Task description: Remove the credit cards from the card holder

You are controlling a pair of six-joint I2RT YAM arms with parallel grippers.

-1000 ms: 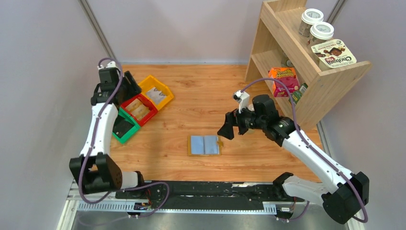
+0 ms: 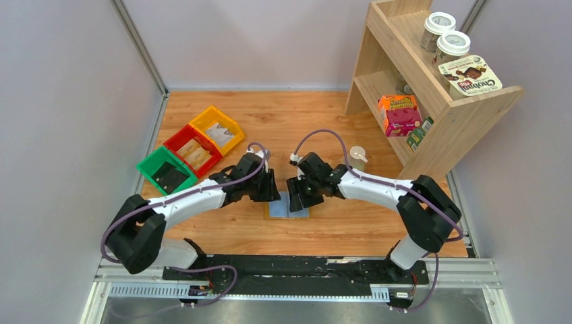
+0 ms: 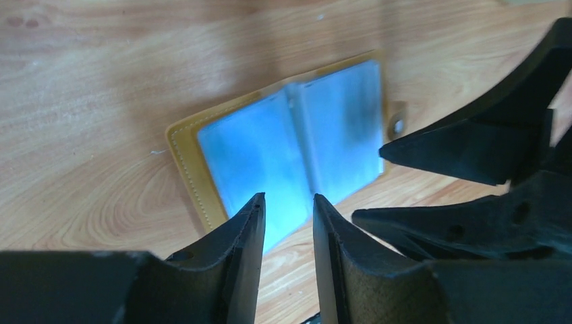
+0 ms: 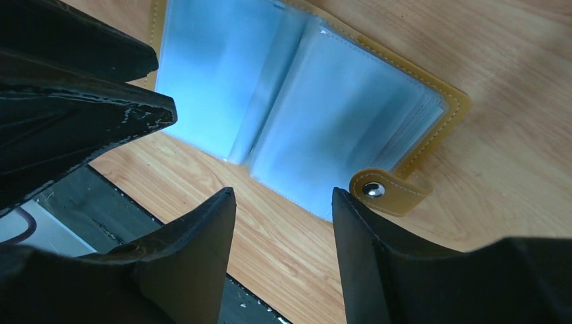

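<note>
The card holder lies spread flat on the table, tan with stitched edges and bluish clear sleeves on both halves. In the left wrist view, my left gripper is parted over the lower edge of the holder, nothing between its fingers. My right gripper also stands open, above the front edge of the half with the snap strap; its gap is empty. Stacked edges show inside that half's sleeve. Both grippers are close together, and whether either touches the holder cannot be told.
Green, red and yellow bins stand at the left, each with something inside. A clear cup is behind the right arm. The wooden shelf fills the back right. Bare table lies behind the grippers.
The left arm has swung from beside the bins to the card holder. The right arm has moved left and lower over the holder, which stays in place.
</note>
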